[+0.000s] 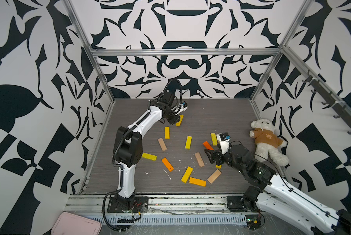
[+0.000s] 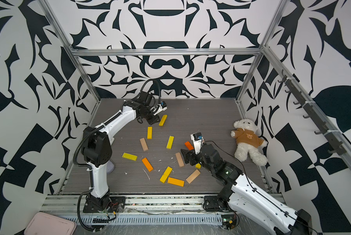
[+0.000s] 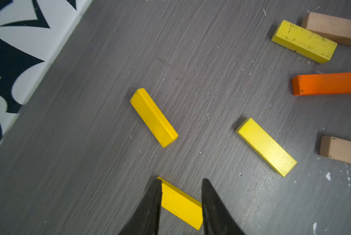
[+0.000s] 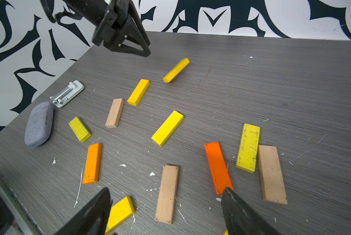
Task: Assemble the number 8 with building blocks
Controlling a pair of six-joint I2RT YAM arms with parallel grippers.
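Loose yellow, orange and tan blocks lie scattered flat on the dark table. My left gripper is open above the table at the far left; a yellow block (image 3: 181, 203) shows beyond the gap between its fingers. Another yellow block (image 3: 153, 117) lies farther back, toward the rear wall. Over the right side my right gripper stands wide open and empty. In its wrist view a tan block (image 4: 166, 195) lies on the table between the finger outlines, an orange-red block (image 4: 217, 166) near the right finger, and a yellow block (image 4: 120, 213) partly behind the left finger.
A spotted yellow block (image 4: 248, 146) rests against a tan block (image 4: 272, 174) on the right. A teddy bear (image 1: 267, 141) sits at the right wall. A grey case (image 4: 39, 124) lies by the left wall. The back centre and back right of the table are clear.
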